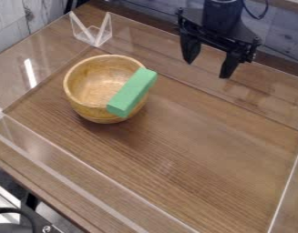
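Note:
A black robot gripper [218, 55] hangs over the back right of the wooden table [188, 155], with dark fingers pointing down; whether they are open or shut is unclear. Toward the left stands a tan round bowl [86, 84], with a green block [131, 92] lying across its right side.
A clear, angular plastic object [93, 29] stands at the back left. Dark cables run at the front left corner and above the gripper. The middle, front and right of the table are bare.

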